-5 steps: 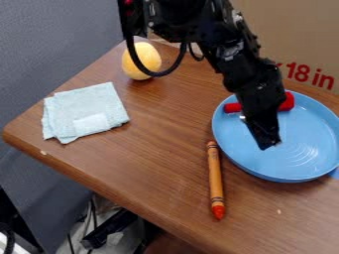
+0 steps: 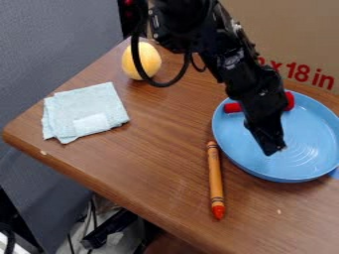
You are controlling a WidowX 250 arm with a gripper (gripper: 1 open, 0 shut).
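The black arm reaches down from the top to a blue plate (image 2: 306, 154) on the right. My gripper (image 2: 271, 145) is low over the plate, in front of a red object (image 2: 233, 107) lying on it, partly hidden behind the arm. Whether the fingers are open or shut does not show clearly. An orange crayon (image 2: 215, 181) lies on the table just left of the plate.
A folded pale cloth (image 2: 83, 112) lies on the wooden table (image 2: 133, 159) at left. A yellow round object (image 2: 141, 60) is at the back, beside the arm. A cardboard box (image 2: 298, 45) stands behind. The front-left table is clear.
The arm has shifted very slightly at the gripper over the plate. The objects on the table look unmoved.
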